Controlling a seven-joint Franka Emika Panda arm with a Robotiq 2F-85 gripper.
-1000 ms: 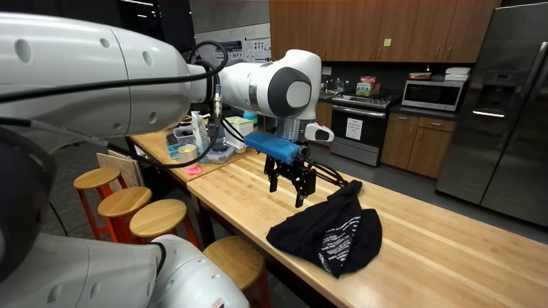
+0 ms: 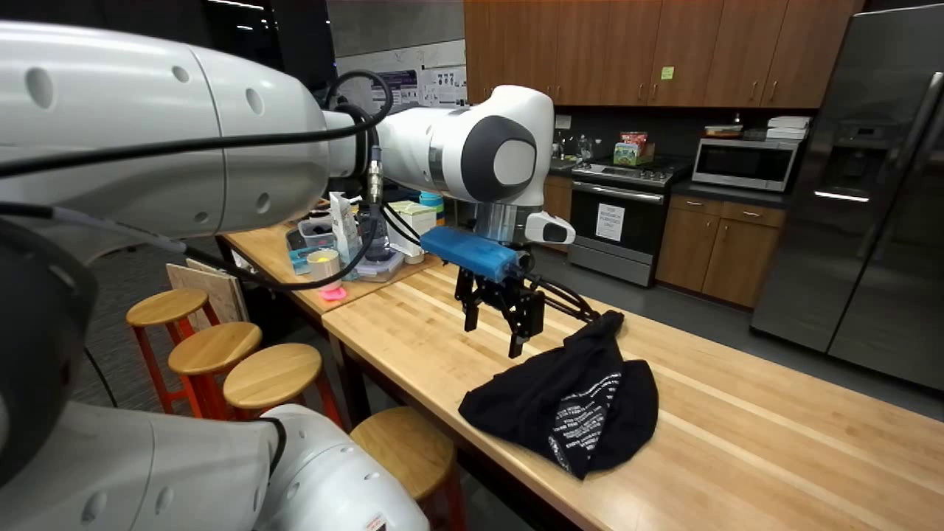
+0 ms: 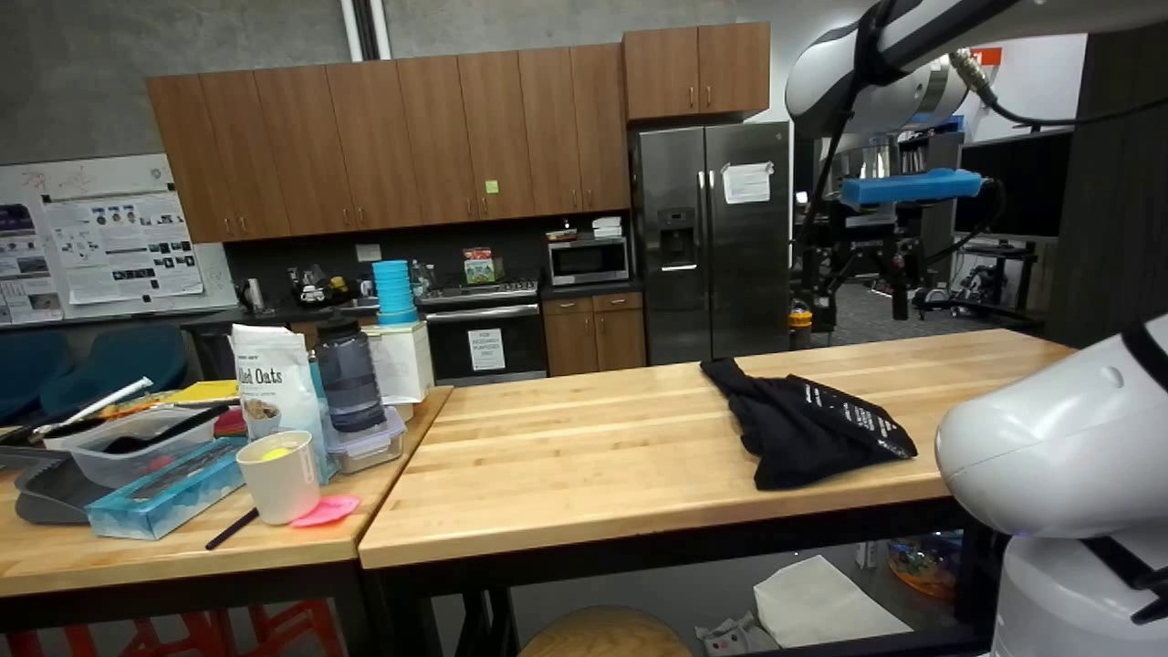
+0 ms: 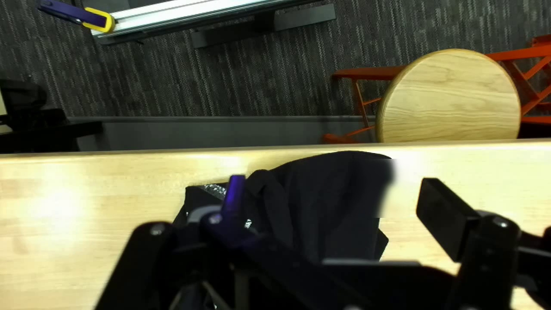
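A black cloth garment (image 2: 549, 394) with white print lies crumpled on the wooden table (image 2: 752, 425). In the second exterior view the garment (image 3: 805, 427) rests toward the table's right part, its print facing up. My gripper (image 2: 493, 338) hangs above the table with its fingers spread apart, clear of the cloth. From the wrist, the garment (image 4: 330, 201) shows beneath the left finger and between the fingers, the right finger (image 4: 444, 217) being over bare tabletop. Nothing is held. The gripper's own body hides the lower part of the cloth in that view.
A neighbouring table at the left carries a cup (image 3: 279, 476), an oats bag (image 3: 279, 383), a dark bottle (image 3: 348, 378) and containers. Stools, one a round stool (image 4: 449, 95), stand along the table edge. Bare tabletop surrounds the garment on both sides.
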